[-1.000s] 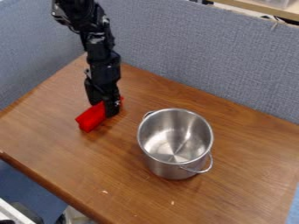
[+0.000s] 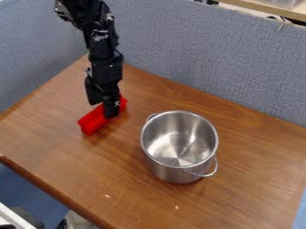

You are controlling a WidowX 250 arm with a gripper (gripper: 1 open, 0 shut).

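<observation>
A red oblong object (image 2: 93, 122) lies on the wooden table toward the left, angled from near-left to far-right. My black gripper (image 2: 104, 106) reaches down from above onto its upper part, with fingertips at or around it; whether they are shut on it I cannot tell. A steel pot (image 2: 180, 143) with two wire handles stands to the right of the red object.
Grey padded walls (image 2: 216, 54) border the table at the back and left. The table (image 2: 120, 188) is bare in front and to the right of the pot. A pale shelf shows at the top right.
The arm has shifted very slightly over the red object; the object and pot look essentially where they were.
</observation>
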